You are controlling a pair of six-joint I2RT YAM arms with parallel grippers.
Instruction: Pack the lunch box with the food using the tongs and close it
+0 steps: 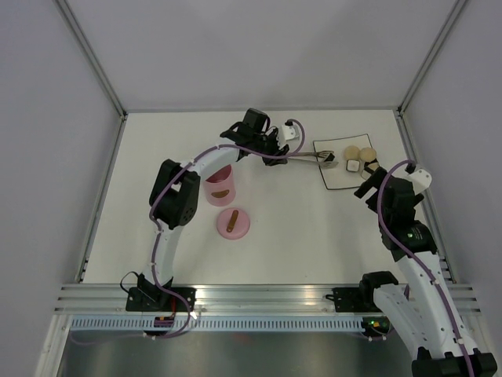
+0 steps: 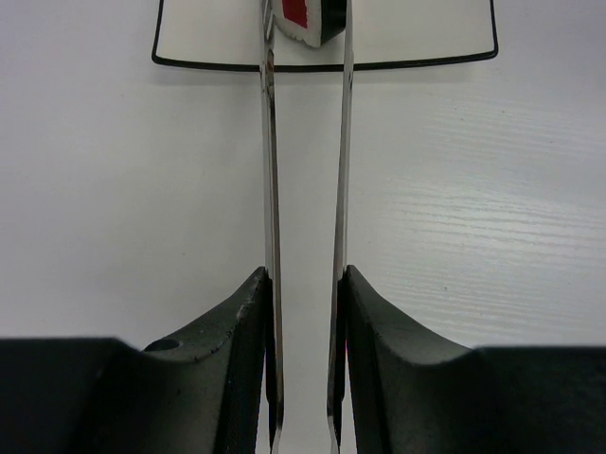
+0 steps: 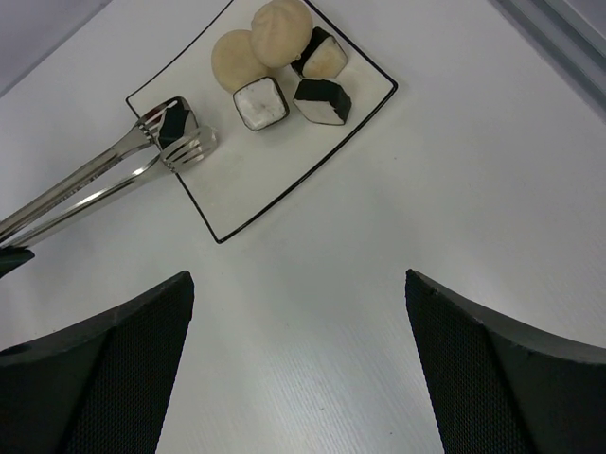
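My left gripper (image 1: 276,154) is shut on metal tongs (image 3: 90,175), whose tips grip a black-wrapped rice piece (image 3: 173,126) at the left part of the black-rimmed square tray (image 3: 260,180). Also on the tray are two round buns (image 3: 281,30), a white block (image 3: 260,103) and two more black-wrapped pieces (image 3: 322,100). My right gripper stands open at the tray's right front, nothing between its fingers.
A pink cup (image 1: 220,192) stands beside my left arm. A pink plate (image 1: 234,214) with a brown piece on it lies in front of that. The table's front middle is clear.
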